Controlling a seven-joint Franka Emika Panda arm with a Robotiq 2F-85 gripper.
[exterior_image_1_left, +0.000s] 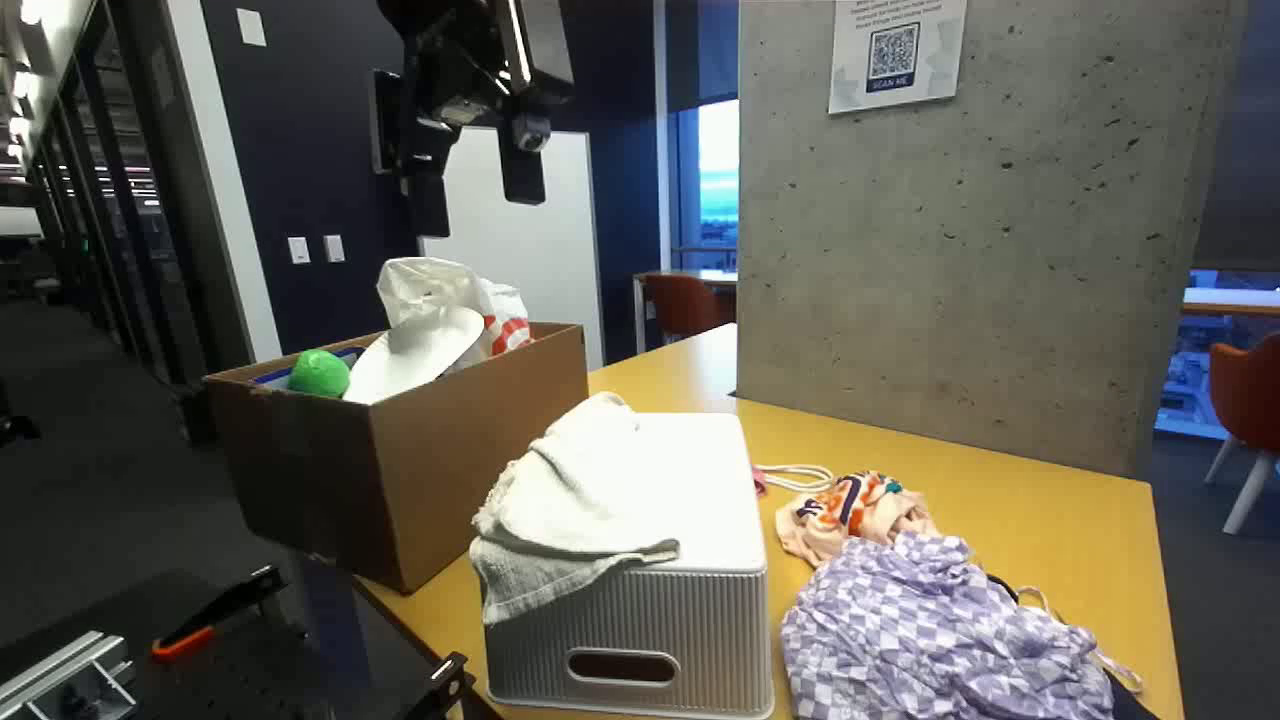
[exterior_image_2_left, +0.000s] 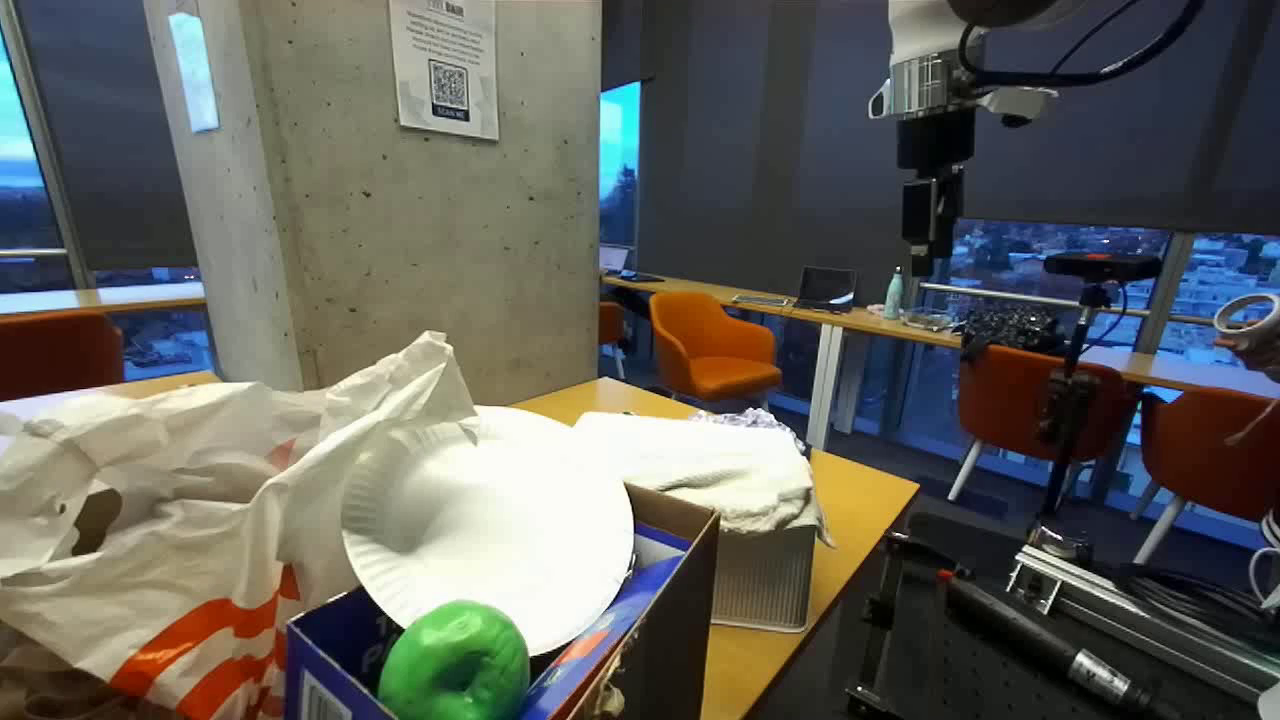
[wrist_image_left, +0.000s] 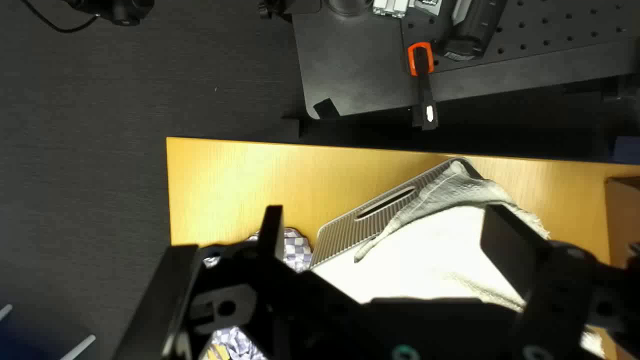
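My gripper (exterior_image_1_left: 486, 216) hangs high above the table, open, with nothing between its fingers. In the wrist view the two fingers (wrist_image_left: 273, 231) stand wide apart over a pale grey ribbed bin (wrist_image_left: 360, 225). A white towel (exterior_image_1_left: 570, 492) is draped over the left part of the bin's flat white top (exterior_image_1_left: 696, 468) and hangs down its front. To the right of the bin lies a crumpled purple-and-white checkered cloth (exterior_image_1_left: 930, 624). Behind that cloth is a bunched peach patterned cloth (exterior_image_1_left: 858, 514) with a white cord beside it.
A cardboard box (exterior_image_1_left: 480, 450) left of the bin holds a green ring-shaped object (exterior_image_2_left: 456, 666), a white paper plate (exterior_image_2_left: 504, 528) and a white plastic bag (exterior_image_2_left: 156, 504). A concrete pillar (exterior_image_1_left: 960, 276) rises behind the table (exterior_image_1_left: 1056, 516). Bare tabletop shows at the right.
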